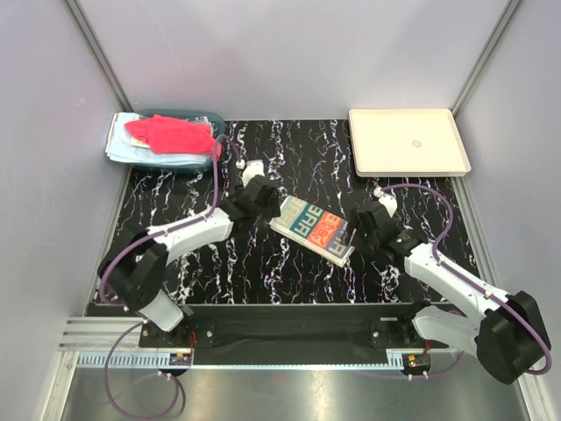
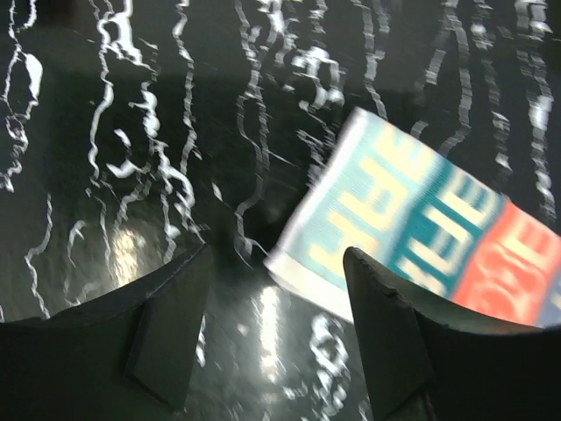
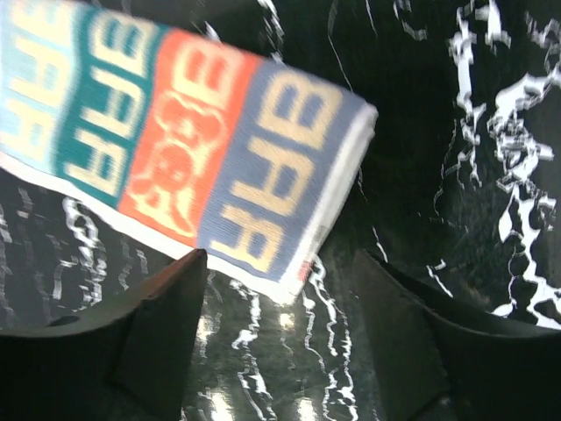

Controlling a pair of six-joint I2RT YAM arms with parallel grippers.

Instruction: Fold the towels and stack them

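A folded towel (image 1: 313, 230) striped in pale green, teal, orange and slate, with pale letter shapes and a white edge, lies flat and slanted on the table. At its left end stands my left gripper (image 1: 277, 209); in the left wrist view its fingers (image 2: 171, 320) are apart, with the towel's corner ahead of the right finger. My right gripper (image 1: 355, 237) is at the towel's slate end. Its fingers (image 3: 162, 316) are spread in the right wrist view, the near corner of the towel (image 3: 272, 175) showing ahead between them. Neither gripper holds anything.
A teal basket (image 1: 187, 115) at the back left holds a red towel (image 1: 175, 133) over pale blue ones. An empty cream tray (image 1: 409, 145) lies at the back right. Black marbled table is bare around the towel.
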